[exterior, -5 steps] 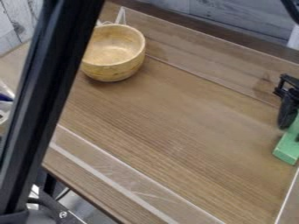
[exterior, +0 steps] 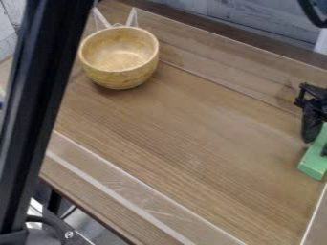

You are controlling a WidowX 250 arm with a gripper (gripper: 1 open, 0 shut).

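Observation:
A black gripper (exterior: pixel 311 117) is at the right edge of the camera view, partly out of frame, directly at a green block (exterior: pixel 311 163). Whether its fingers are open or closed on the block cannot be made out. A wooden bowl (exterior: pixel 118 59) sits at the upper left of the wooden table (exterior: pixel 179 153), with pale pointed shapes behind it.
A thick black post (exterior: pixel 38 86) runs down the left side of the view. The middle of the table is clear. A grey wall (exterior: pixel 243 19) stands at the back.
The gripper has shifted very slightly. A blue and white shape seen about a second ago at the far left edge is no longer visible.

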